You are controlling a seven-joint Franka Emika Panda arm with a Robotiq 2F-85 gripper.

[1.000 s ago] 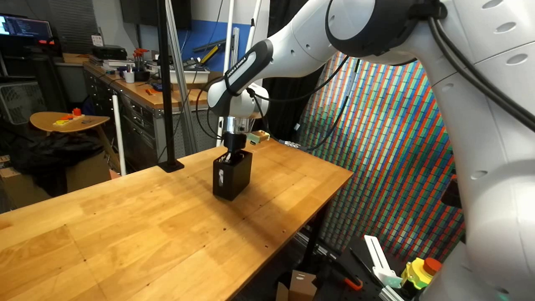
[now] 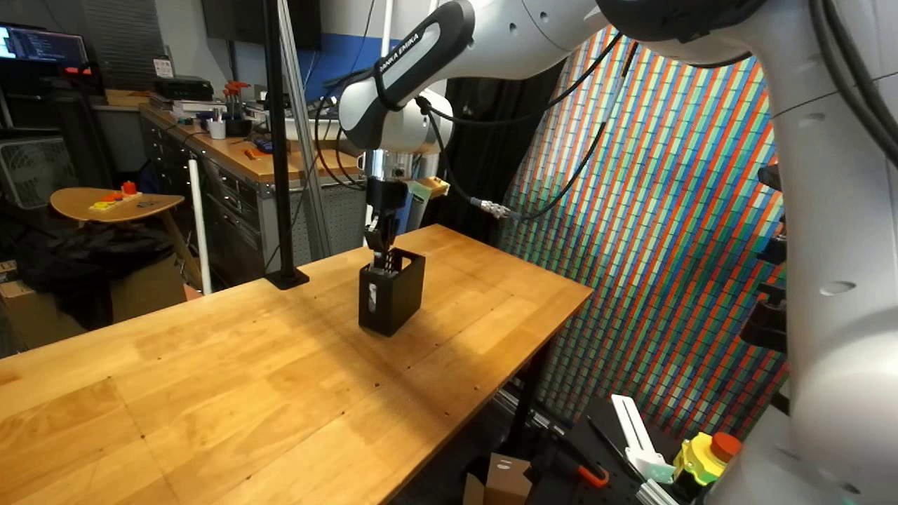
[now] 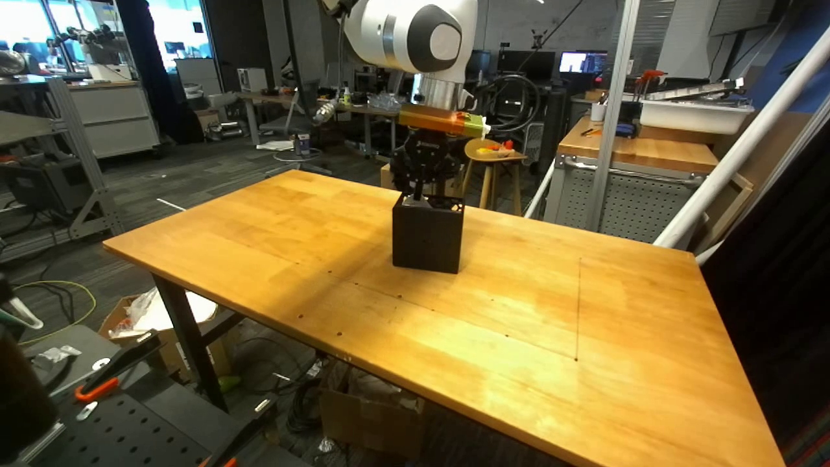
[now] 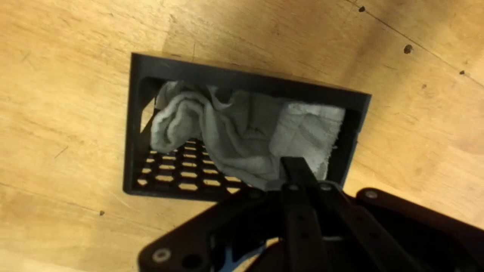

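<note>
A black box (image 2: 391, 296) with an open top stands upright on the wooden table. Crumpled grey cloth (image 4: 236, 136) lies inside it, covering much of its floor in the wrist view. My gripper points down over the box and its fingers are shut together. Cloth shows on both sides of the fingertips in the wrist view. A bit of grey cloth (image 3: 417, 202) shows at the rim, just under the fingers, in exterior view 2. Whether a fold is pinched between the fingertips cannot be made out.
The wooden table (image 3: 311, 233) is bare around the box. A black post (image 2: 287, 277) stands at its back edge in exterior view 1. Further back are a wooden stool (image 2: 116, 205) and a workbench (image 2: 231, 158), both clear of the table.
My gripper was lower, deep in the box, a second ago. It has risen so that more of its body shows above the rim. The box has barely moved.
</note>
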